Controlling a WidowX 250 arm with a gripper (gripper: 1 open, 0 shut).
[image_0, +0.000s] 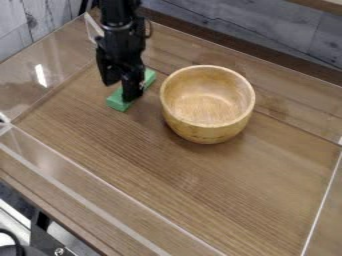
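Note:
My dark gripper (119, 78) hangs from the top of the view, low over the left end of a green block (131, 90) on the wooden table (160, 200). It is open; whether its fingers touch the block is hard to tell. A large light wooden bowl (206, 103) stands just right of the block, empty.
The table is clear in the front and at the right. Its left edge shows at the lower left with dark items beyond, and a pale wall or panel lies at the upper left.

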